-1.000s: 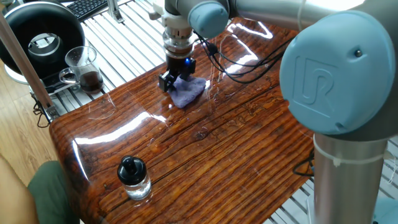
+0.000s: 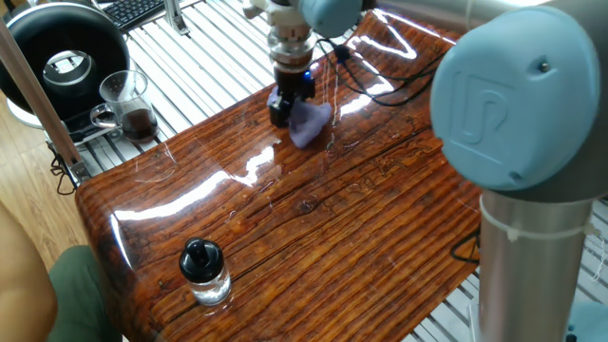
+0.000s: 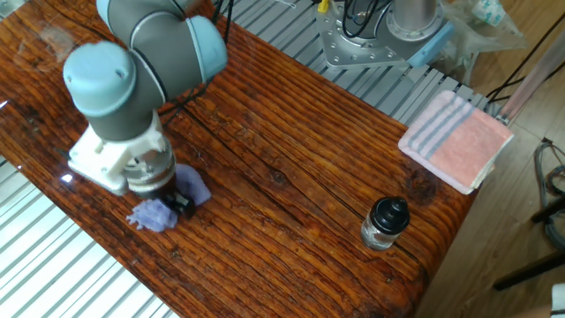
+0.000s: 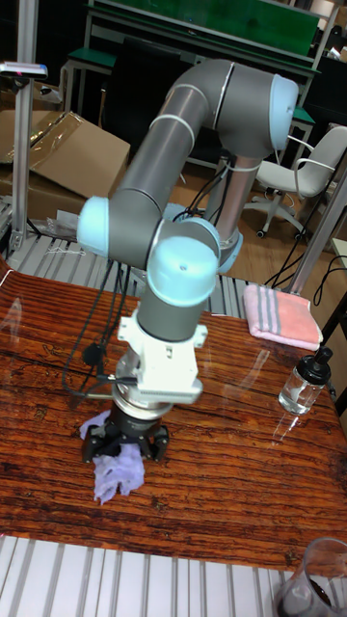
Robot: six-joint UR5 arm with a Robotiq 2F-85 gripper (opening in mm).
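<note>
A crumpled purple cloth (image 2: 309, 124) rests on the wet, glossy wooden table (image 2: 313, 218) near its far edge in exterior view 1. My gripper (image 2: 288, 112) points down over it, shut on the cloth, its fingertips partly hidden by the folds. Exterior view 2 shows the purple cloth (image 3: 155, 215) bunched out on both sides of the black gripper (image 3: 181, 206). From the front, in exterior view 3, the cloth (image 4: 120, 473) spreads out beneath the gripper (image 4: 125, 450).
A clear bottle with a black top (image 2: 202, 271) stands near one end of the table. A folded pink and grey towel (image 3: 456, 140) lies at a table corner. A glass mug (image 2: 128, 109) is off the tabletop, beside it. The middle of the table is clear.
In exterior view 1 the gripper shifted slightly up and right along the table, and the purple cloth travelled with it. The bottle stayed put.
</note>
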